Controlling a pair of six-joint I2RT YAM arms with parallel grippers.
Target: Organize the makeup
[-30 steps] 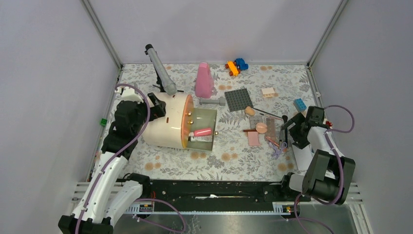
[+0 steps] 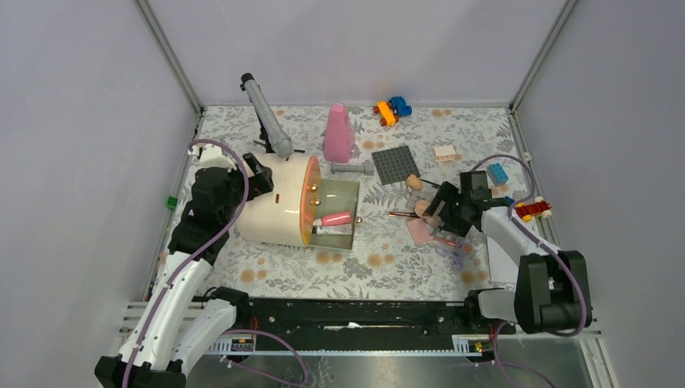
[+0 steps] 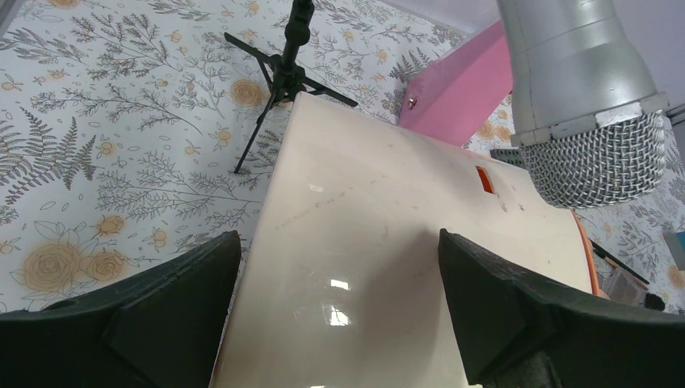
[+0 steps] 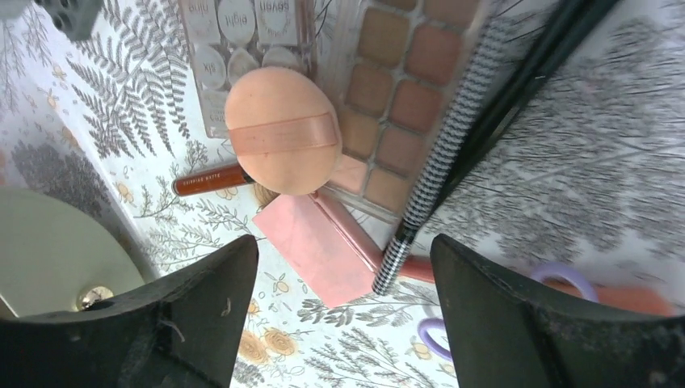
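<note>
A cream cylindrical organizer (image 2: 273, 212) has its drawer (image 2: 339, 194) pulled out, holding a pink tube (image 2: 336, 219) and a white tube (image 2: 329, 230). My left gripper is open over its top. My right gripper stands open above the scattered makeup: an eyeshadow palette (image 4: 408, 113), a puff (image 4: 281, 133), a clear palette (image 4: 212, 69), a pink square case (image 4: 311, 246), brushes and pencils. A patterned rod (image 4: 444, 153) lies between its fingers in the image, not visibly gripped.
A microphone on a stand (image 2: 271, 121), pink object (image 2: 338, 133), toy truck (image 2: 388, 113), grey plate (image 2: 395, 165) and blocks (image 2: 444, 153) fill the back. The front middle of the table is clear.
My right arm has swung left from the table's right side to over the makeup pile. My left arm has stayed still.
</note>
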